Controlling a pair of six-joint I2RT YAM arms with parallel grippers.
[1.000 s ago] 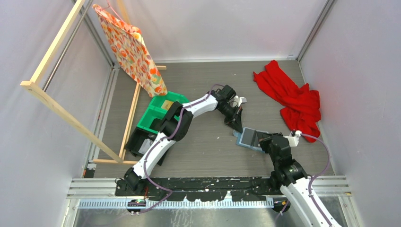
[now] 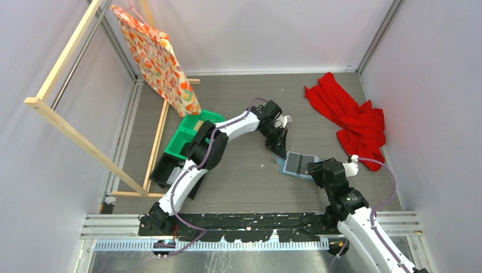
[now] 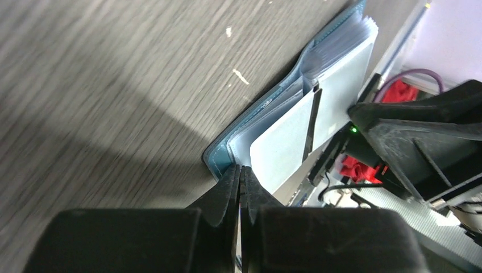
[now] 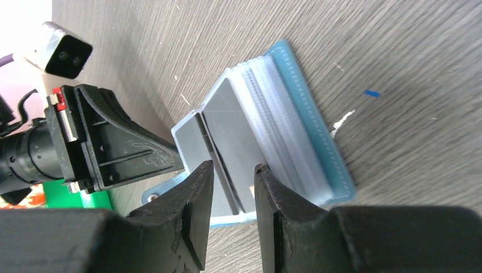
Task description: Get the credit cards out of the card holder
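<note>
The card holder (image 2: 289,170), a blue-edged wallet with clear sleeves, lies on the floor between the two grippers. Grey cards (image 4: 228,133) are visible through its top sleeve, crossed by a dark stripe. At its left corner, my left gripper has its fingertips together, with the holder's edge right at them; how much is pinched is hidden. Over the other end, my right gripper holds its fingers apart at the top sleeve. A small pale orange patch shows between those fingers, and nothing is visibly gripped there.
A red cloth (image 2: 352,122) lies at the back right. To the left are a green bin (image 2: 181,136) and a black bin (image 2: 165,169), beside a wooden frame (image 2: 74,133) with a patterned cloth hung on it. Open floor surrounds the holder.
My left gripper has shifted slightly left, and the card holder has slid the same way with it. The right gripper has moved down a little and slightly toward the front.
</note>
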